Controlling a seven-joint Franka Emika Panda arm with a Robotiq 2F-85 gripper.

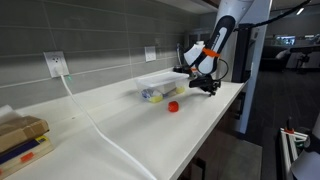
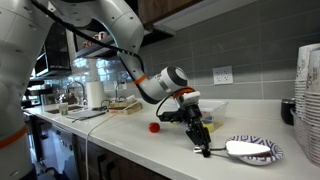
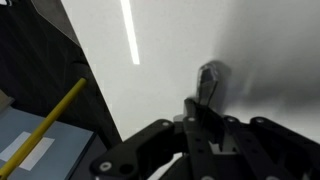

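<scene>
My gripper [image 2: 204, 151] points down at the right end of the counter, close to the surface. A dark, flat-headed utensil [image 2: 247, 148], its head shining white with glare, lies across the patterned plate [image 2: 271, 143], its narrow end running toward my fingers. In the wrist view a slim, shiny handle end [image 3: 208, 76] juts out from where the fingers meet it, low over the white counter. Whether the fingers are closed around that handle or only beside it is hidden. Exterior view 1 shows the gripper [image 1: 210, 91] small and dark at the counter's far end.
A red round object [image 1: 173, 106] sits mid-counter, left of the arm. Behind the arm is a clear bin [image 1: 158, 83] with yellow things near it. Stacked bowls [image 2: 309, 100] stand beside the plate. The counter's front edge is close to the gripper; its left half is largely free.
</scene>
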